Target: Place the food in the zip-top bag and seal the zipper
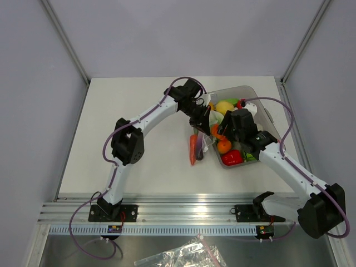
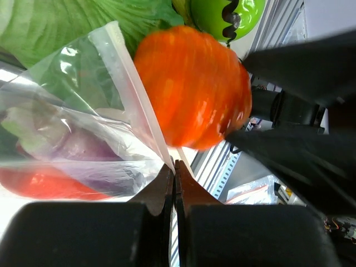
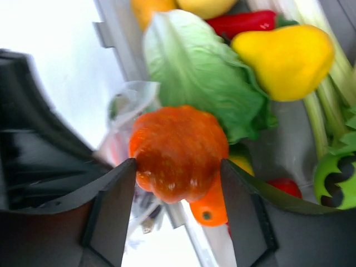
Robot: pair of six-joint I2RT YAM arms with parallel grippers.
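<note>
A ribbed orange pumpkin-like food (image 3: 178,153) is pinched at its sides between the fingertips of my right gripper, beside the bag's mouth. My left gripper is shut at the thin edge of the clear zip top bag (image 2: 119,72). Through the film in the left wrist view show a purple vegetable (image 2: 83,149) and a red one (image 2: 50,183); whether the red one is inside or beneath the bag, I cannot tell. From above, the bag (image 1: 208,140) is partly covered by both grippers, and its opening is hard to make out.
The grey bin (image 1: 229,166) right of the bag holds lettuce (image 3: 194,72), a yellow pear-shaped food (image 3: 283,61), a green pepper-like item (image 3: 336,181) and several others. Another clear bag (image 1: 186,256) lies beyond the table's front edge. The table's left side (image 1: 94,139) is bare.
</note>
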